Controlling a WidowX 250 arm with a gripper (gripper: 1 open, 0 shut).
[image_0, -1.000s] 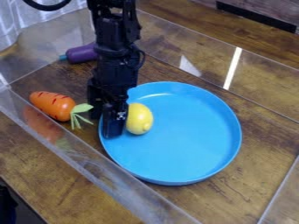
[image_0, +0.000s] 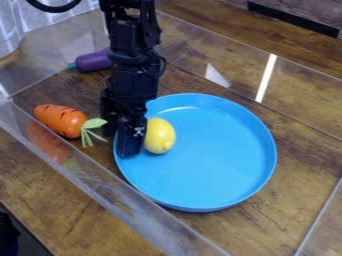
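My black gripper (image_0: 134, 130) hangs down over the left side of a blue plate (image_0: 214, 170), its fingers low at the rim, just left of a yellow oval object (image_0: 159, 135) lying on the plate. Whether anything is between the fingers is hidden by the dark gripper body. An orange carrot (image_0: 59, 119) with green leaves lies left of the plate.
A purple eggplant (image_0: 92, 61) lies behind the gripper at the upper left. Transparent walls edge the wooden surface (image_0: 267, 110). Bare wood is free at the back and right.
The gripper has shifted very slightly; the plate, yellow object and carrot look the same.
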